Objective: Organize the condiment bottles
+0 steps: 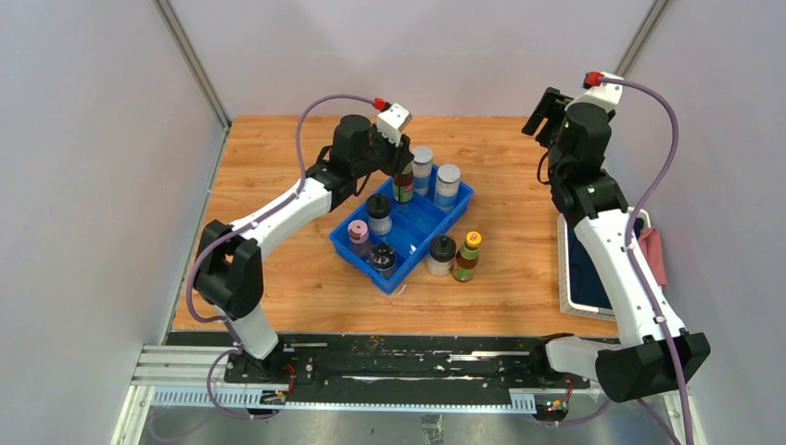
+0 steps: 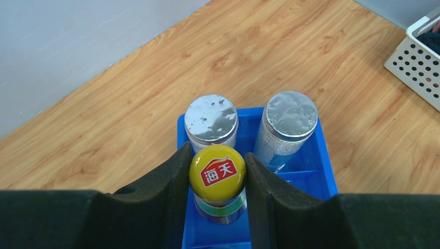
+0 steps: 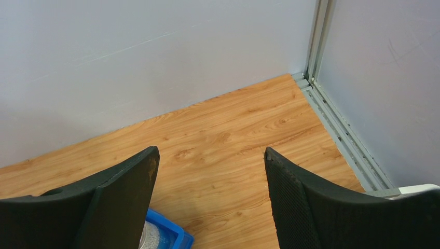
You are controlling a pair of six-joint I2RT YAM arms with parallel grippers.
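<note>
My left gripper is shut on a yellow-capped bottle (image 2: 217, 174), low in the upper-left part of the blue tray (image 1: 433, 227), beside two silver-lidded jars (image 1: 447, 190). The tray also holds a black-lidded jar (image 1: 378, 214), a pink-capped jar (image 1: 360, 239) and a dark-lidded jar (image 1: 383, 261). On the table to its lower right stand another black-lidded jar (image 1: 440, 259) and a yellow-capped bottle (image 1: 466, 260). My right gripper is raised at the back right, open, with nothing between its fingers.
A white basket (image 1: 571, 297) with dark and pink cloth stands at the right, partly under the right arm. The wooden table (image 1: 505, 185) is clear at the back right and left of the tray. Walls close in the workspace.
</note>
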